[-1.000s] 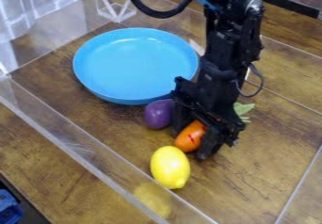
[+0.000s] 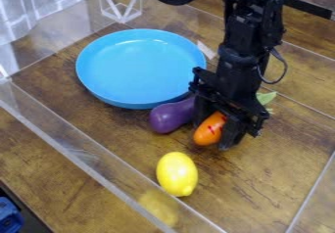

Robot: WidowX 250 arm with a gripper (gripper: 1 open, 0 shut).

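The black robot gripper (image 2: 217, 117) reaches down at the center of the camera view, shut on an orange carrot-like toy (image 2: 209, 130). A purple eggplant (image 2: 170, 116) lies just left of it, partly behind the fingers. A yellow lemon-like object (image 2: 177, 173) rests below, toward the viewer. A green leafy piece (image 2: 264, 101) shows behind the gripper on the right.
A blue plate (image 2: 128, 63) sits at upper left. The wooden table (image 2: 262, 188) is clear at lower right. A clear plastic edge runs diagonally along the lower left.
The gripper and orange toy have moved slightly up in the view, away from the lemon. More of the eggplant shows now.
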